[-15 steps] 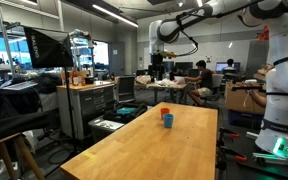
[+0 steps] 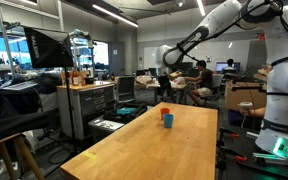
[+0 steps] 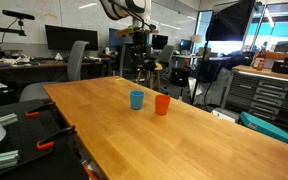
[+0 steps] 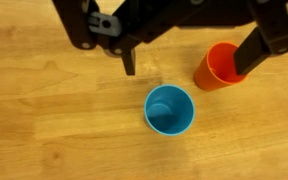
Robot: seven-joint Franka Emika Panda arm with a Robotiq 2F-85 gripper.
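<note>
A blue cup (image 2: 168,121) and an orange cup (image 2: 164,111) stand close together on the wooden table. Seen from above in the wrist view, the blue cup (image 4: 169,110) is upright with an empty inside. The orange cup (image 4: 217,68) is partly covered by the right finger (image 4: 252,52). My gripper is open, its fingers wide apart and nothing held between them. In the second exterior view, the gripper (image 3: 147,80) hangs above and behind the blue cup (image 3: 136,99) and the orange cup (image 3: 162,104).
Most of the wooden table (image 2: 144,150) is bare around the cups. A black tripod light (image 2: 50,50) stands left of the table, and a drawer cabinet (image 3: 254,95) is beyond its edge.
In the first exterior view, the arm has come down and the gripper is now lower, nearer the cups. Both cups stay where they were.
</note>
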